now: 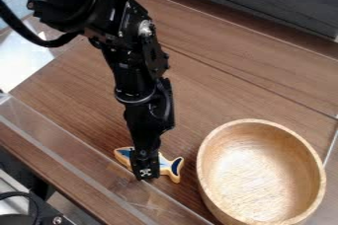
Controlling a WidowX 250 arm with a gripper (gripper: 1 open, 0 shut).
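My black gripper is lowered to the table top, over a small orange-and-blue fish-shaped toy lying near the table's front edge. Its fingers overlap the middle of the toy, hiding part of it; whether they are closed on it I cannot tell. To the right stands a light wooden bowl, empty.
The wooden table is clear behind the bowl and the arm, up to a grey panel at the back. A clear strip or edge runs along the front left, with dark space beyond.
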